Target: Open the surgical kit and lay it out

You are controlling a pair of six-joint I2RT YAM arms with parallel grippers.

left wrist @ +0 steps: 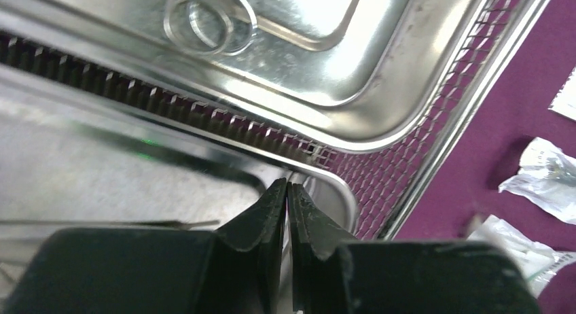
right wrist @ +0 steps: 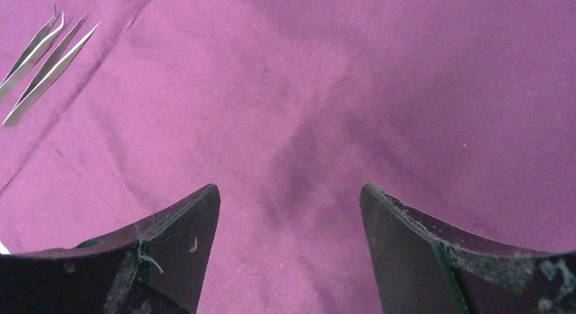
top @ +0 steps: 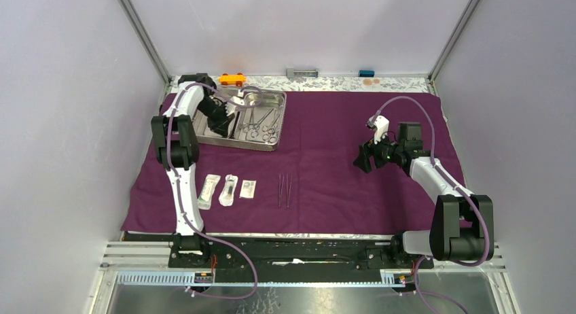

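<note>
The metal tray (top: 238,143) stands at the upper left of the cloth. Over its left compartment hangs my left gripper (top: 219,132). In the left wrist view, the left gripper has its fingertips almost together near the compartment's corner; whether they pinch anything thin is unclear. A thin instrument (left wrist: 180,224) lies left of the fingers. Ring-handled instruments (top: 255,127) fill the right compartment. Two tweezers (top: 289,192) lie side by side on the cloth. My right gripper hovers empty above bare cloth, fingers wide apart.
Three packets lie in a row below the tray: a long packet (top: 208,192), a middle packet (top: 229,191) and a square packet (top: 247,189). A toy car (top: 232,79) sits behind the tray. The purple cloth (top: 326,137) is clear in the middle.
</note>
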